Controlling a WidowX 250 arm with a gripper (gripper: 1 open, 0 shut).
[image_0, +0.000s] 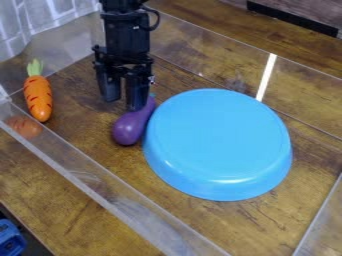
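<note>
My black gripper (124, 78) hangs at the upper middle, its fingers pointing down just above and behind a purple eggplant (131, 123), which lies on the wooden surface. An orange carrot with green top (38, 95) lies to the left. A large blue round object (214, 140) fills the right middle, beside the eggplant. Whether the fingers are open or shut is hard to tell.
Clear plastic walls (100, 198) run along the left and front of the wooden surface (187, 225). The area behind the blue object is clear. A blue item (7, 240) shows at the bottom left corner.
</note>
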